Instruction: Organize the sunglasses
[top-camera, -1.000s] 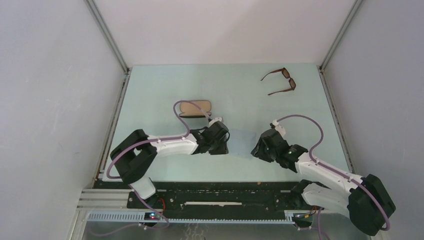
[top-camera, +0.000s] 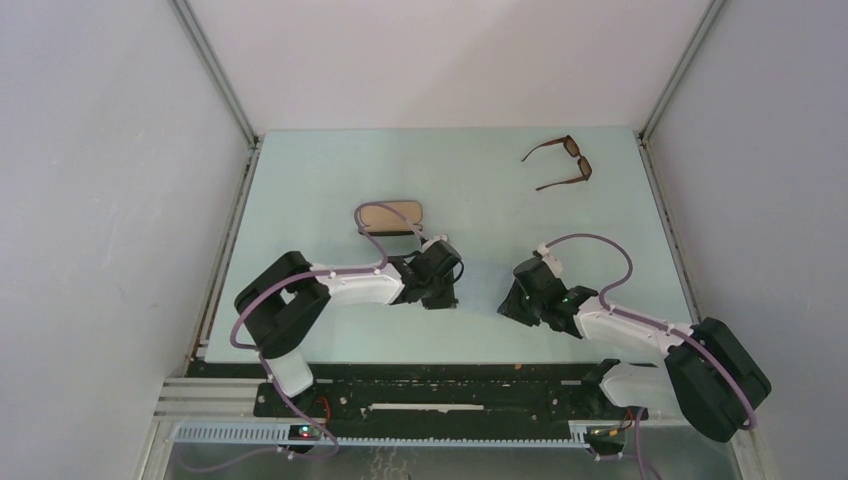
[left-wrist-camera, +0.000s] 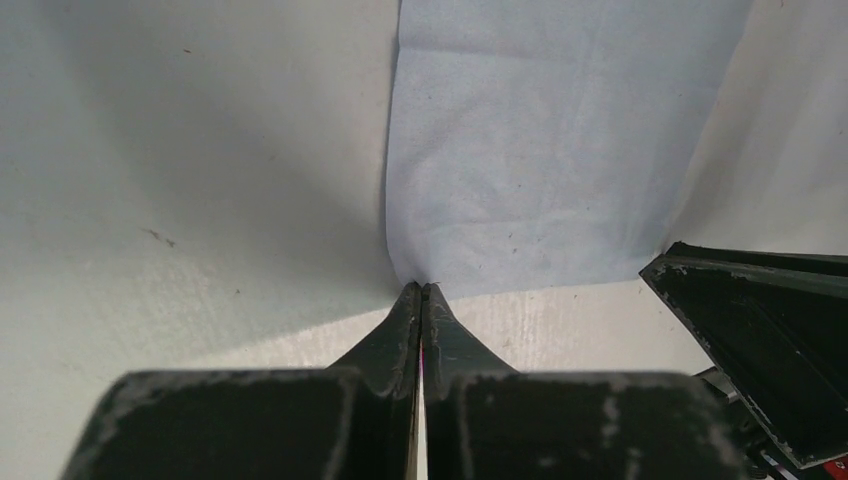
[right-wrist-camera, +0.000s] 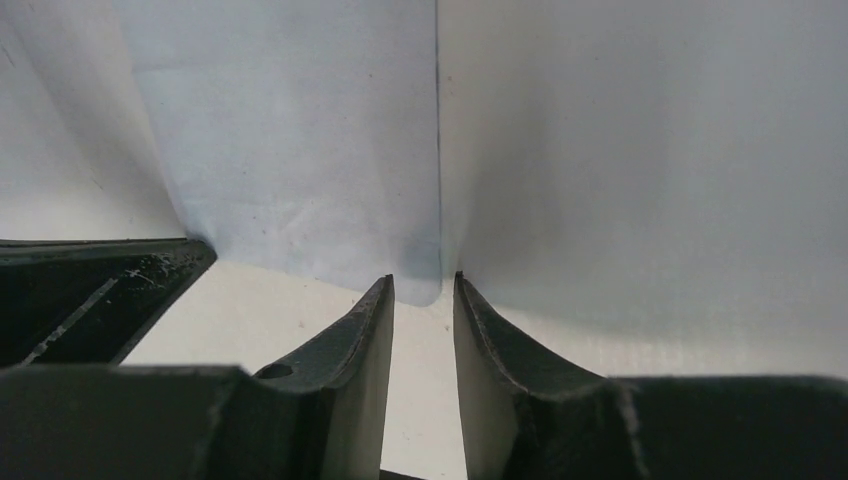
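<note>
Brown sunglasses (top-camera: 583, 167) lie with temples unfolded at the far right of the table. An open glasses case (top-camera: 391, 215) with a tan lining stands left of centre. Between my two arms a light blue cloth (top-camera: 484, 285) is spread flat. In the left wrist view my left gripper is shut, its tips at the cloth's near left corner; whether fabric is pinched there I cannot tell. My right gripper stands part open over the cloth's other near corner, the fingers on either side of its edge with nothing gripped.
White walls flank the table on both sides. The table top (top-camera: 480, 180) is bare between the case and the sunglasses. The two grippers stand fairly close together near the table's front.
The right arm has shifted slightly left toward the cloth's corner. My left arm has moved a little to the right. The sunglasses and the case have not moved.
</note>
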